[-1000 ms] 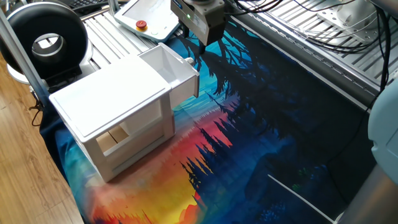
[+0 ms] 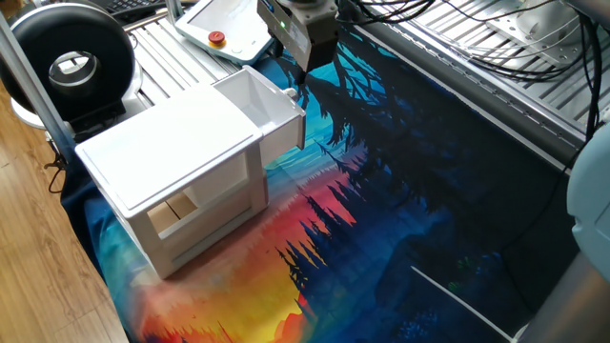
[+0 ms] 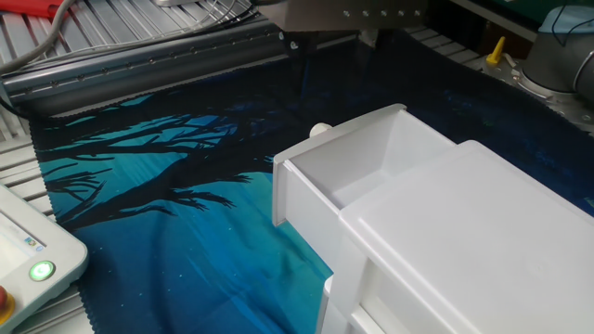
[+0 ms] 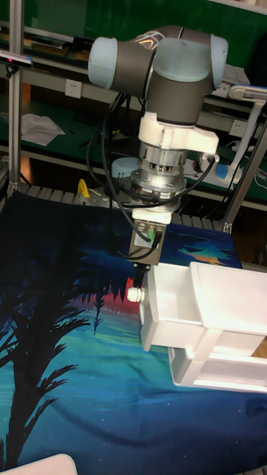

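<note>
A white drawer cabinet (image 2: 172, 143) stands on the printed cloth, its upper drawer (image 2: 276, 120) pulled out. No object shows inside the part of that drawer (image 3: 362, 172) visible from above. A round white knob (image 3: 320, 130) sticks out from the drawer's front. My gripper (image 4: 142, 275) points down close to the knob (image 4: 134, 295), on the outer side of the drawer front. Its dark fingers (image 3: 303, 74) appear behind the knob in exterior view 2. They overlap from these angles, so their opening and any contact with the knob are unclear.
A pendant with a red stop button (image 2: 217, 38) lies beyond the drawer. A black round device (image 2: 71, 67) stands left of the cabinet. The cloth (image 2: 381, 238) to the cabinet's right is mostly clear, apart from a thin pale strip (image 2: 457, 300).
My gripper has shifted slightly to the left in exterior view 1, staying near the knob. The cabinet and its pulled-out drawer have not moved.
</note>
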